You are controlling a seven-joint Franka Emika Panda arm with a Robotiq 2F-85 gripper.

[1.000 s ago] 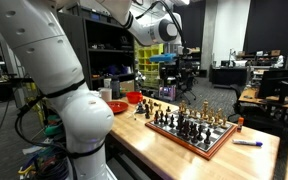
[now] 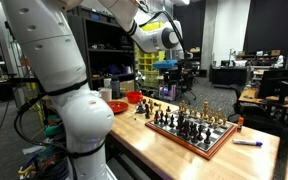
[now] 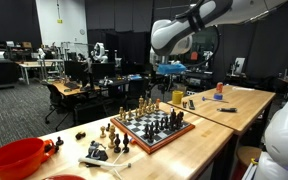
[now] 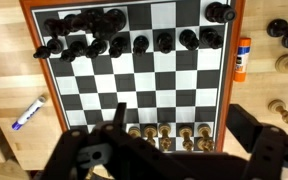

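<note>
A chessboard (image 2: 193, 131) with a brown border lies on the wooden table. In the wrist view, dark pieces (image 4: 165, 42) stand along its upper part, with a cluster at the upper left corner. Gold pieces (image 4: 185, 131) line the lower edge, partly hidden by the gripper. High over the board hangs my gripper, its two dark fingers (image 4: 246, 130) spread wide with only board and pieces visible below between them. From the side, the gripper (image 3: 171, 82) is well clear of the piece tops.
An orange glue stick (image 4: 242, 60) and a white marker (image 4: 29, 112) lie on opposite sides of the board. Loose pieces (image 3: 115, 140) stand beside it, near a red bowl (image 3: 17, 158). Bare table (image 2: 169, 158) extends in front of the board.
The arm's upper part has shifted slightly down and to the right in exterior view 1. The board and its pieces look unchanged.
</note>
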